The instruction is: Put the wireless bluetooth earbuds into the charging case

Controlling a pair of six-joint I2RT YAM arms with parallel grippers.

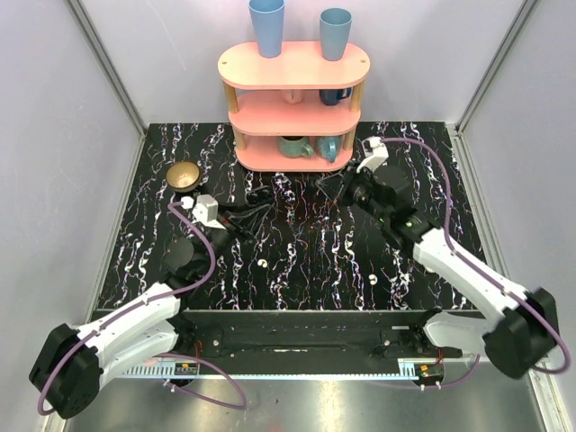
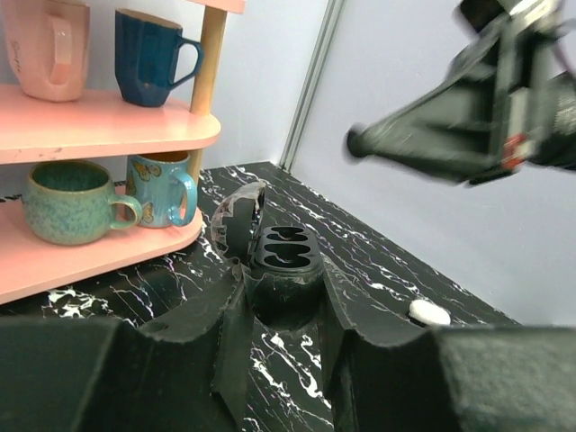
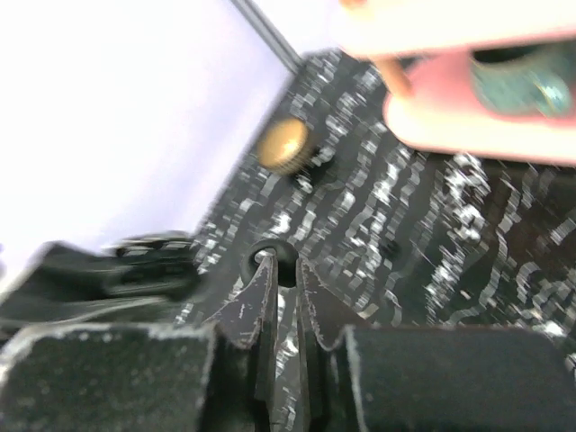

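A glossy black charging case (image 2: 286,283), its lid raised and two dark, empty-looking slots facing up, is gripped at the front of the left wrist view. My left gripper (image 1: 258,209) is shut on it, fingers on either side of its body. In the right wrist view, a small black rounded earbud (image 3: 286,261) sits at the fingertips of my right gripper, whose fingers are nearly together around it. From the left wrist view, the right gripper hangs up and to the right of the case, apart from it.
The pink shelf (image 1: 292,112) with mugs stands at the back. A gold bowl (image 1: 184,176) is at the back left, with its dark shadow beside it. A small black thing (image 3: 389,247) lies on the marbled table. White spots (image 1: 373,279) dot the open area.
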